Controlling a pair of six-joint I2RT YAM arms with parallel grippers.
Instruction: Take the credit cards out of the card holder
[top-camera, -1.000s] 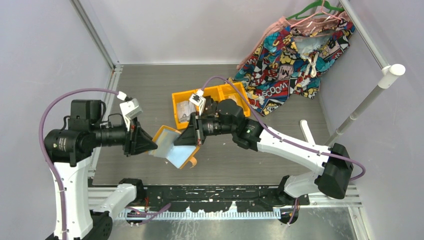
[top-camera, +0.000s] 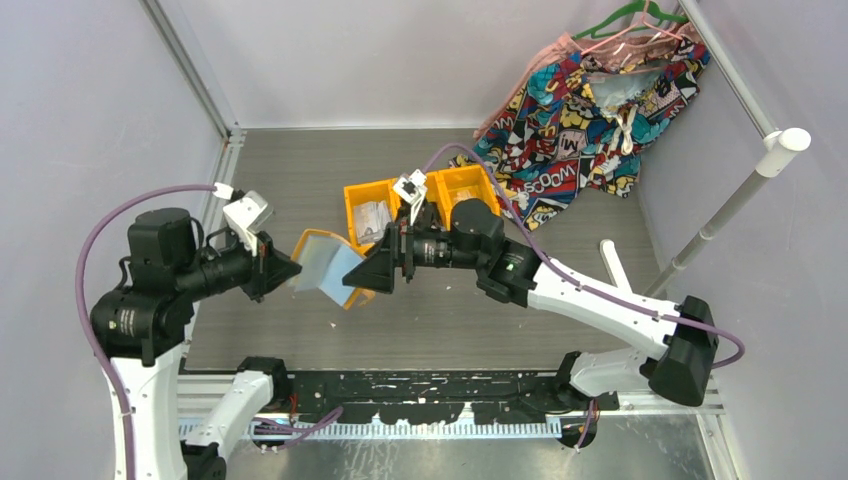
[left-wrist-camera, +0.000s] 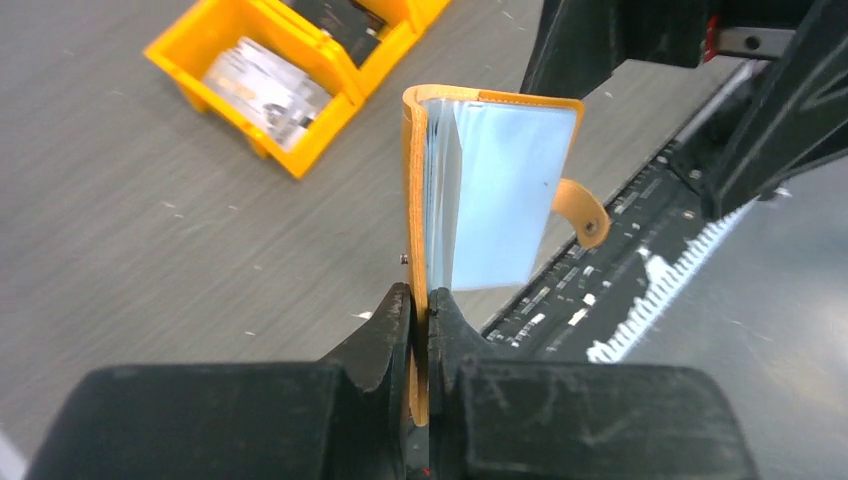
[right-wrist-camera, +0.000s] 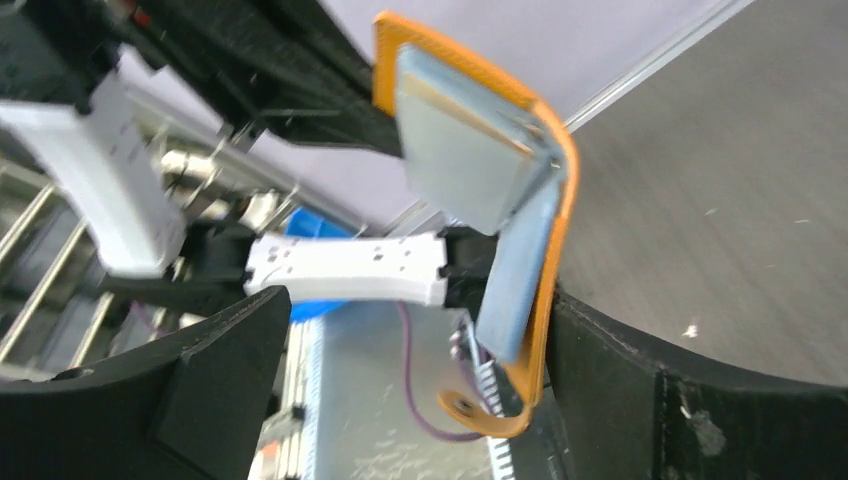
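Note:
An orange card holder (top-camera: 350, 270) with pale blue sleeves hangs between the grippers, standing open like a booklet. In the left wrist view my left gripper is shut on the edge of one of the holder's covers (left-wrist-camera: 415, 200), with the strap and snap hanging at the holder's right. My right gripper (top-camera: 365, 270) is at the holder's right side, open; in the right wrist view its fingers (right-wrist-camera: 160, 390) stand wide either side of the holder (right-wrist-camera: 540, 260), which lies near the right-hand finger. Whether any cards sit in the sleeves I cannot tell.
Yellow bins (top-camera: 355, 200) with items inside stand at the middle back of the grey floor (top-camera: 300, 170). A patterned garment (top-camera: 560, 170) hangs at the back right. A white rod (top-camera: 612, 260) lies at the right. The floor left of the bins is clear.
My left gripper has moved a little left with the holder, which has tilted and changed angle. My right gripper has shifted slightly, and its arm has risen a little in the top view.

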